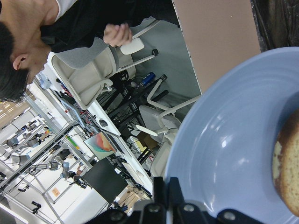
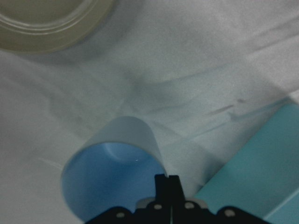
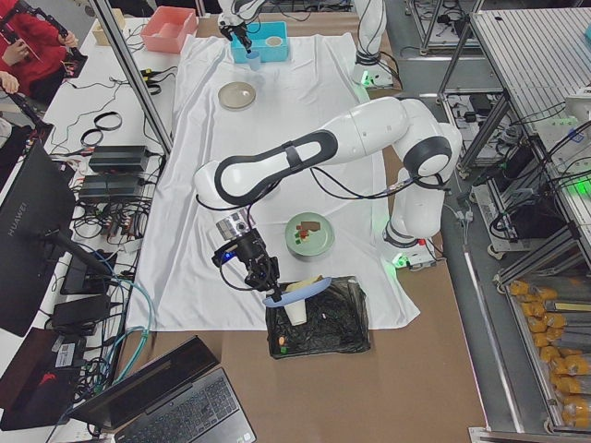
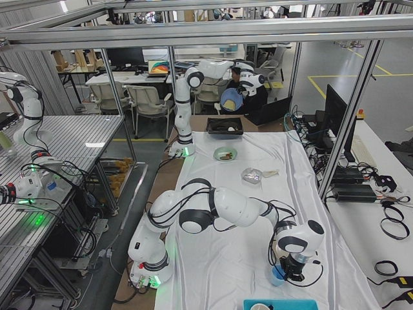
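My left gripper (image 3: 271,288) is shut on a blue plate (image 1: 215,154), held tilted over a black-lined bin (image 3: 334,328); a slice of bread (image 1: 287,163) is on the plate. A white cup-like object (image 3: 296,312) shows beneath it. At the other end of the table, my right gripper is at the rim of a light blue cup (image 2: 107,182), apparently shut on it, beside a blue tray (image 2: 254,158).
A green plate (image 3: 305,242) with food pieces lies near the bin. A beige plate (image 3: 236,95) is near the cup. The cloth between is mostly clear.
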